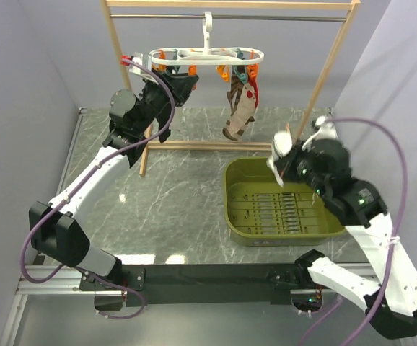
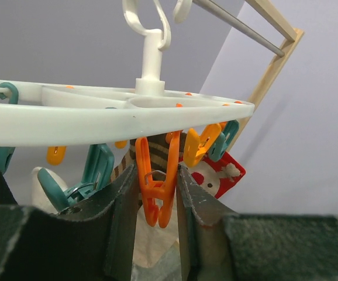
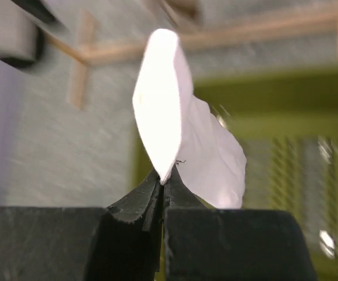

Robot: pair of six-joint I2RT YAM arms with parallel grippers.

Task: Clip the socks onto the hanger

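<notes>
The white oval hanger (image 1: 187,60) hangs from the metal rod. Socks (image 1: 242,108) in brown stripes, beige and red dangle from clips at its right part. In the left wrist view my left gripper is shut on an orange clip (image 2: 157,190) under the hanger's rim; no sock shows in that clip. Above the green basket (image 1: 231,234) my right gripper (image 1: 284,169) is shut on a white sock (image 3: 163,99), pinching its edge, the cloth folding up and over the fingertips.
A wooden frame (image 1: 331,61) carries the metal rod (image 1: 281,18). The basket's slotted floor looks empty. Teal clips (image 2: 99,167) sit beside the orange one, and the grey tabletop (image 1: 183,209) left of the basket is clear.
</notes>
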